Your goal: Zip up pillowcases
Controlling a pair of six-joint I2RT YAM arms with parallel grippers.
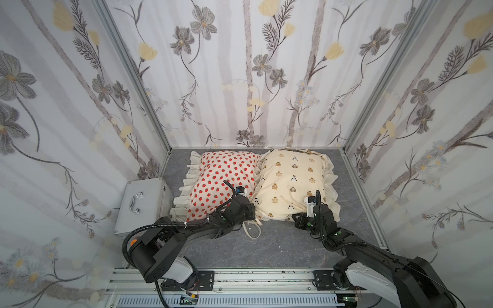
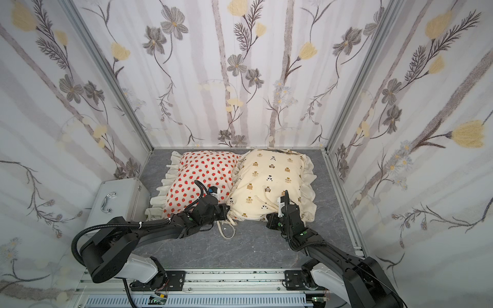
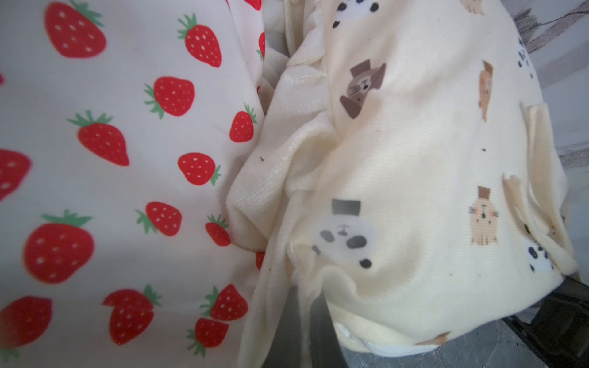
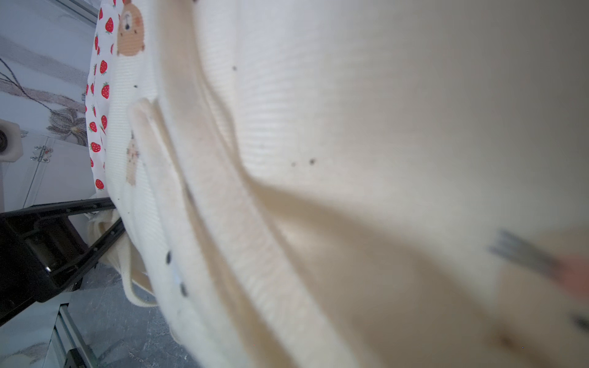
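Observation:
Two pillows lie side by side: the strawberry one [image 1: 215,174] on the left, the cream animal-print one [image 1: 290,179] on the right, both with ruffled edges. My left gripper is shut at the cream pillow's near left corner, beside the ruffle between the pillows; whether cloth is between its fingertips is unclear. My right gripper [image 1: 299,219] is at the cream pillow's near edge; its fingertips are hidden in the top views, and its own wrist view shows blurred close cloth. A cream loop of strap [image 2: 226,231] hangs onto the floor between the arms. The zipper cannot be made out.
A silver case [image 1: 138,205] stands at the left. Walls surround the back and sides. Grey floor [image 1: 272,249] is otherwise bare in front of the pillows.

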